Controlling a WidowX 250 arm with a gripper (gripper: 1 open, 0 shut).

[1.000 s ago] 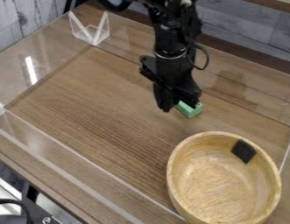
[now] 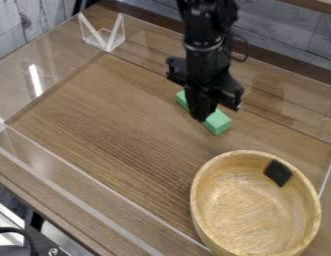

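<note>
The black gripper (image 2: 201, 108) hangs over the middle-right of the wooden table, shut, with nothing seen between its fingers. It is directly above and in front of a green block (image 2: 216, 121), which it partly hides. A large pale yellow bowl (image 2: 255, 237) fills the lower right, with a small black block (image 2: 277, 174) at its upper right rim or inner wall.
A clear plastic object (image 2: 108, 35) stands at the back left near the table edge. The left and middle of the table (image 2: 88, 130) are otherwise bare. A dark cable or object lies at the bottom left corner.
The gripper has shifted right, now over the green block, which it covers less on its left part. The bowl and black block have not moved.
</note>
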